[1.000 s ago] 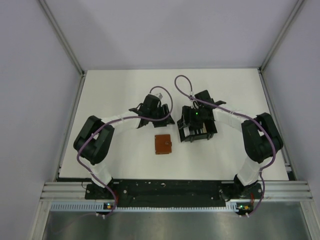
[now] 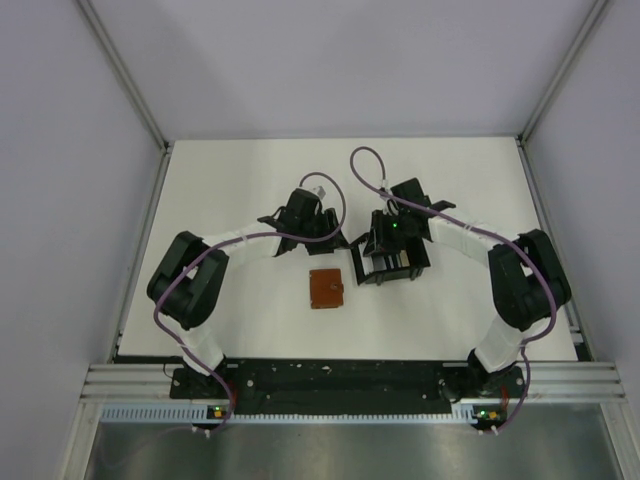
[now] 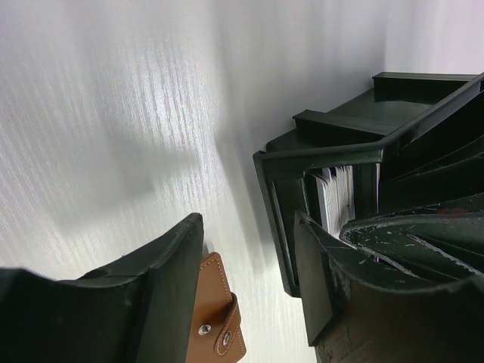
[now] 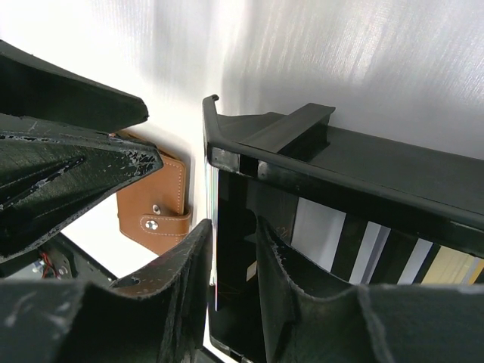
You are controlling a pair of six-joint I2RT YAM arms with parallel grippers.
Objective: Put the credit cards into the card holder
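Observation:
The brown leather card holder [image 2: 326, 288] lies closed on the white table, its snapped strap visible in the right wrist view. To its right is a black slotted rack [image 2: 404, 272] with cards standing in it, among them a white card [image 4: 316, 233] and a yellow card [image 4: 448, 266]. My left gripper is open above the table by the rack's left end, nothing between its fingers. Over that same end my right gripper has its fingers apart; the rack's end part shows between them. Contact there cannot be told.
Both grippers stand close together; the left one's fingers [image 4: 125, 110] reach into the right wrist view beside the rack. Bare table [image 2: 235, 150] lies behind and left, and a free strip runs along the front.
The rack has slid slightly to the left, its left end now nearer the left gripper. The left arm and the card holder have stayed put; the right arm has barely shifted.

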